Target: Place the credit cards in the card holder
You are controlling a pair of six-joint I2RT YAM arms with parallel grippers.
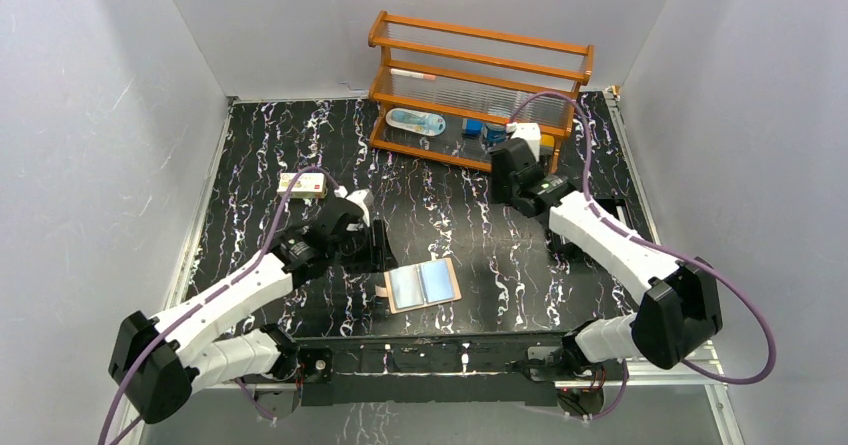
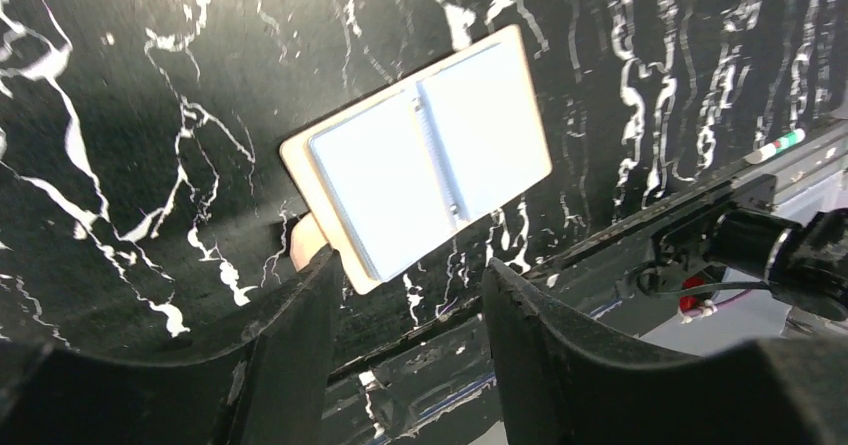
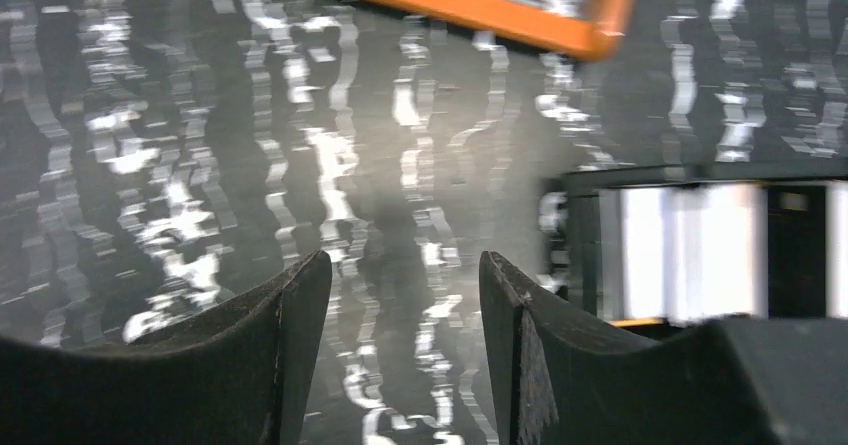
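The tan card holder [image 1: 421, 284] lies unfolded near the front edge of the table, its two pale blue inner sides facing up with a fold between them. In the left wrist view the holder [image 2: 420, 155] shows flat, with a small tab at its left edge. My left gripper hovers at the holder's left side, fingers apart with nothing between them. Over bare table near the shelf, my right gripper is open and empty. A black box with pale card-like pieces [image 3: 690, 240] stands to its right, blurred; I cannot tell what those pieces are.
A wooden rack [image 1: 480, 160] at the back holds a blue-white pack [image 1: 416, 122] and other small items. A small yellow-white box [image 1: 302, 185] sits at the left. Mid-table is clear between the arms.
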